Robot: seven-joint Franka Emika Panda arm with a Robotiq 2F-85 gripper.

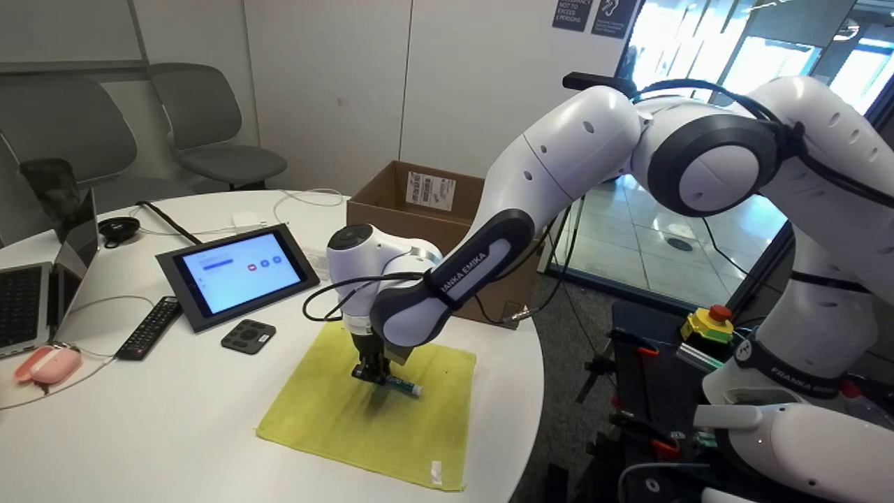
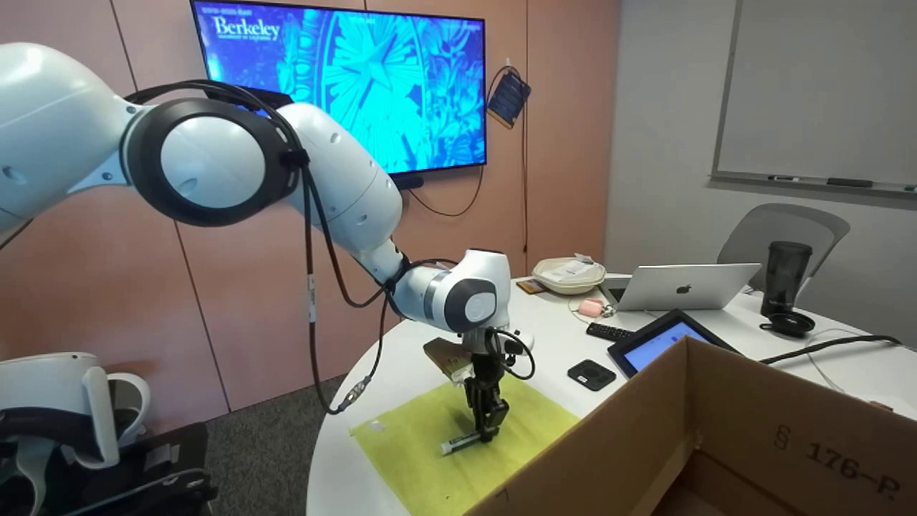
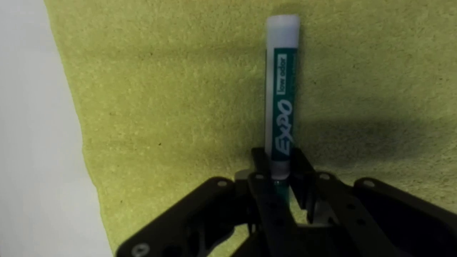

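A green and white Expo marker [image 3: 281, 98] is pinched near its cap end by my gripper, which is shut on it. In the wrist view its white end points away from the fingers, and the cap end is partly hidden between them. Below lies a yellow cloth [image 1: 335, 419], spread flat on the white table. From exterior view 2, the marker [image 2: 460, 443] looks very low over the cloth, close beneath the gripper [image 2: 487, 430]; whether it touches the cloth I cannot tell.
An open cardboard box [image 1: 469, 214] stands behind the arm, close to the cloth. Left of the cloth are a black puck-like device [image 1: 248, 336], a remote [image 1: 149, 327], a tablet [image 1: 243, 268] and a laptop [image 1: 25, 306]. The table's front left is bare.
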